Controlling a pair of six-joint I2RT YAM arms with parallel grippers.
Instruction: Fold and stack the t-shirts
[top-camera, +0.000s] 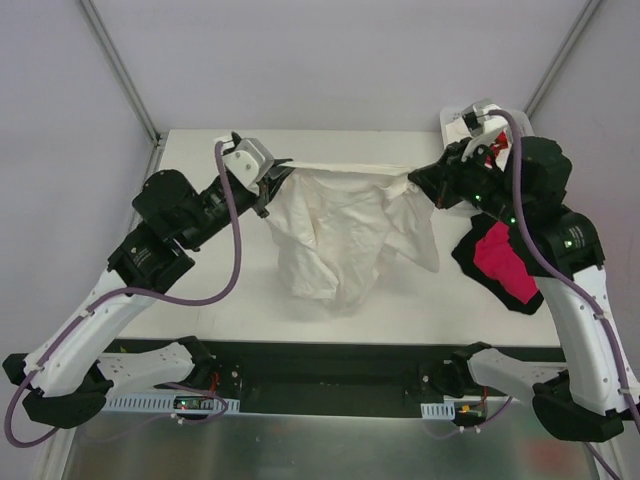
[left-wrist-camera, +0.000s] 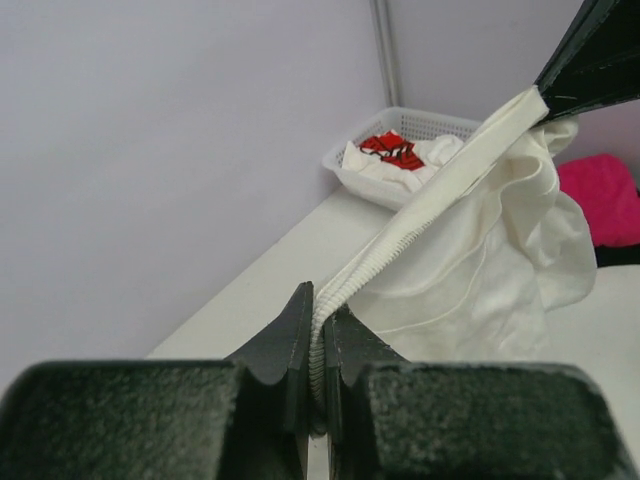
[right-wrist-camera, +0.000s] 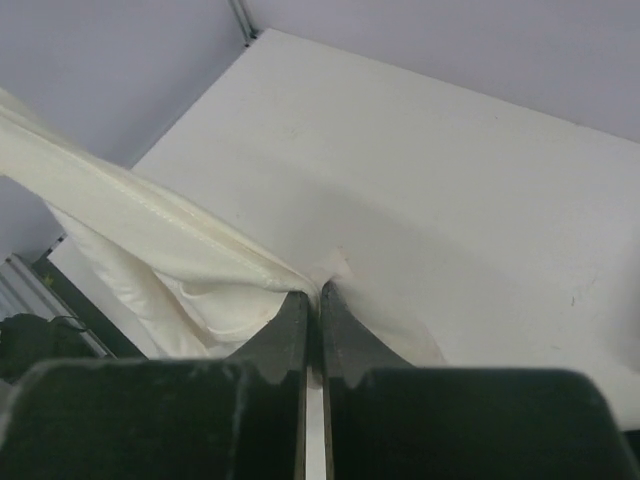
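Note:
A cream T-shirt (top-camera: 340, 230) hangs in loose folds over the table, stretched along its top edge between my two grippers. My left gripper (top-camera: 279, 172) is shut on one end; in the left wrist view its fingertips (left-wrist-camera: 290, 340) close on a ribbed edge. My right gripper (top-camera: 420, 182) is shut on the other end, and the right wrist view shows cloth (right-wrist-camera: 150, 240) running into its fingers. The lower part of the shirt droops toward the table.
A white basket (left-wrist-camera: 355, 175) with red and white garments stands at the back right. Black and pink folded cloths (top-camera: 500, 262) lie at the right edge of the table. The table's left part is clear.

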